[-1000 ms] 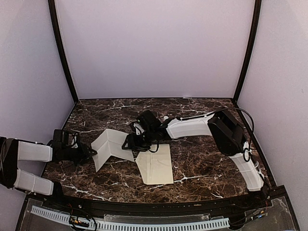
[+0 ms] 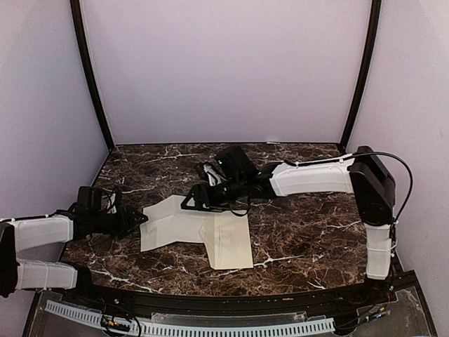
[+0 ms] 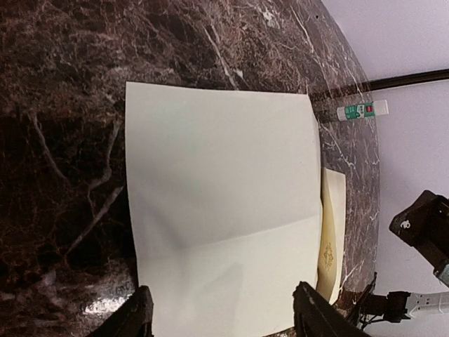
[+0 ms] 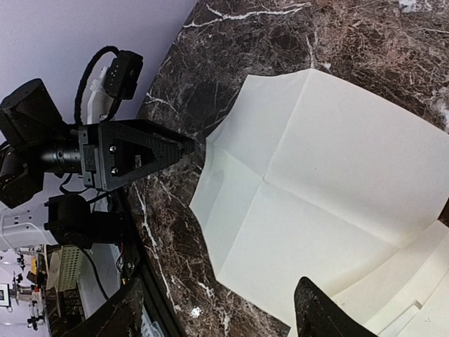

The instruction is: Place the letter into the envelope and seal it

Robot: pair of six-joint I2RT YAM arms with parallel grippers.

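Note:
The letter (image 2: 172, 226), a creased white sheet, lies opened out on the marble table, its right end against the left side of the cream envelope (image 2: 233, 246). By the letter's left edge is my left gripper (image 2: 142, 219); its fingers (image 3: 135, 316) stand apart in the left wrist view, with the letter stretching out ahead of them. Over the letter's far right part, my right gripper (image 2: 193, 201) is open, nothing between its fingers. The right wrist view shows the letter's folds and part of the envelope (image 4: 424, 309). My right gripper covers the envelope's upper end from above.
A green and white glue stick (image 3: 361, 111) shows beyond the letter in the left wrist view; the right arm hides it from above. The table (image 2: 309, 246) is clear to the right of the envelope and at the back left.
The letter was tented along a fold and now lies flatter, its right end nearer the envelope. My right gripper has shifted up and open away from it; the left gripper has moved only slightly.

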